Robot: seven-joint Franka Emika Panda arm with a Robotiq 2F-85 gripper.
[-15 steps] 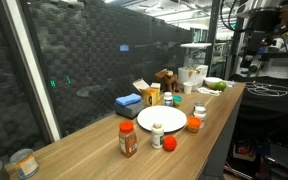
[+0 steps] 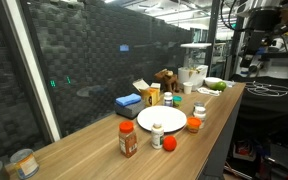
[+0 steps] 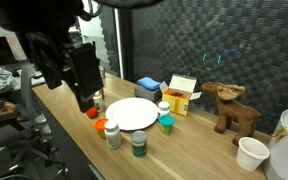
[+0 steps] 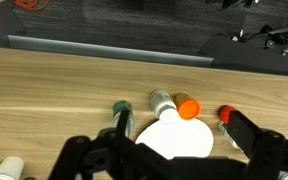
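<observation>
From above in the wrist view, my gripper stands open, its dark fingers (image 4: 242, 128) spread wide over the table. Below and between them shows the white plate (image 4: 180, 138), clear of the fingers in height. A white-capped bottle (image 4: 161, 101) and an orange lid (image 4: 187, 105) are beside the plate, and a dark green-labelled jar (image 4: 122, 108) is to their left. In the first exterior view, a spice jar with an orange cap (image 2: 128, 139), a white bottle (image 2: 157, 136) and a red tomato-like ball (image 2: 169, 143) are near the plate's front.
A blue item on a dark box (image 3: 148, 86), an open yellow carton (image 3: 181, 94), a brown moose toy (image 3: 234, 108) and a white cup (image 3: 251, 153) stand along the back. Bare wood (image 2: 74, 155) lies at the table's left.
</observation>
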